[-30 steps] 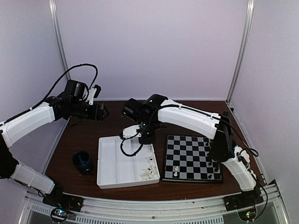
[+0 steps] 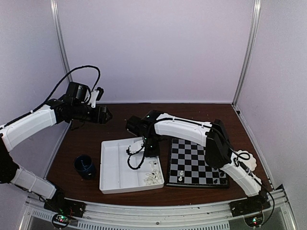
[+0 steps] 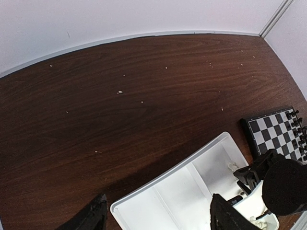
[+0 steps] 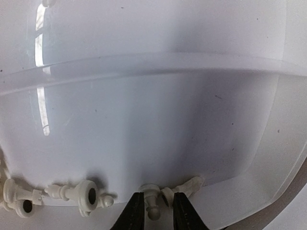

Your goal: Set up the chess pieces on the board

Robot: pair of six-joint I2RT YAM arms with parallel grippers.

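White chess pieces point(image 2: 153, 178) lie loose along the right side of the white tray point(image 2: 112, 186). In the right wrist view, my right gripper is low at the tray's edge, its fingers part open. A white pawn-like piece point(image 4: 152, 201) lies between its fingers, closer to the left one, and a second white piece point(image 4: 189, 186) touches or nearly touches it. I cannot see a firm hold. On the chessboard point(image 2: 184, 160), white pieces point(image 2: 181, 176) stand at the near left corner and dark pieces along the right side. My left gripper is open and empty, above the table.
A dark blue cup point(image 2: 84, 166) stands left of the tray. Beyond the board's right side lies a white scalloped object point(image 2: 248, 160). My right arm point(image 2: 184, 128) reaches over the board and hides part of it. The back of the table is clear.
The right arm has come lower and nearer over the tray's right side. The left arm, tray and board stay put.
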